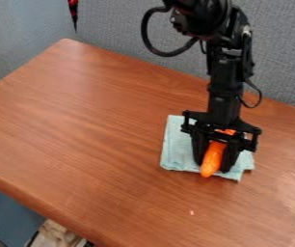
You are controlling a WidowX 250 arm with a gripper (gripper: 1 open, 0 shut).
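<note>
An orange carrot [212, 158] lies on a folded pale blue cloth [177, 152] on the right part of the wooden table. My black gripper [215, 158] is down over the carrot from above, one finger at each side of it. Whether the fingers press on the carrot or only surround it is not clear.
The wooden table [86, 125] is bare to the left and in front of the cloth. Grey walls stand behind it, and the table's near left edge drops to the floor, where some objects show at the bottom left.
</note>
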